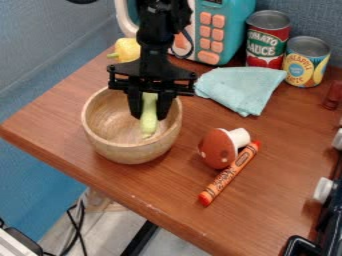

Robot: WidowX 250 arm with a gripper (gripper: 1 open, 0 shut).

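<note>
My black gripper (150,92) is low over the wooden bowl (107,140), shut on a pale green, elongated vegetable (150,117). The vegetable hangs upright inside the bowl, its lower end near the bottom; whether it touches cannot be made out.
Right of the bowl lie a toy mushroom (218,147) and an orange crayon (227,175). Behind are a blue cloth (243,88), two cans (266,40), a teal toy appliance (219,20) and a yellow object (124,50). Black equipment (321,235) stands at the right edge.
</note>
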